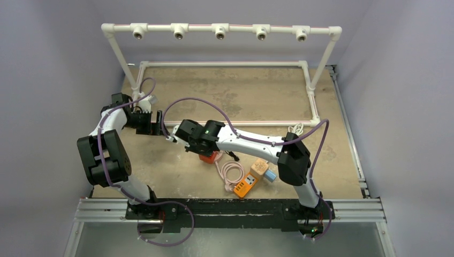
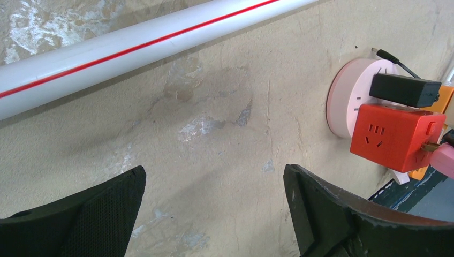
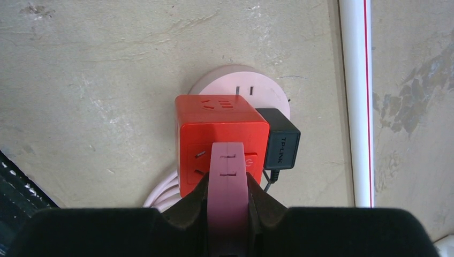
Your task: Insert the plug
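Observation:
A red cube adapter sits on a round pink socket base, beside a black TP-LINK charger. My right gripper is shut on a pink plug, held in front of the red cube's face; whether its pins enter the socket is hidden. In the left wrist view the pink plug is at the red cube's right side, with metal visible between them. My left gripper stands open and empty at the left of the workspace, apart from these items.
A white pipe runs along behind the socket group. An orange device, a beige cube socket and a coiled pink cable lie to the right and front. The floor left of the socket is clear.

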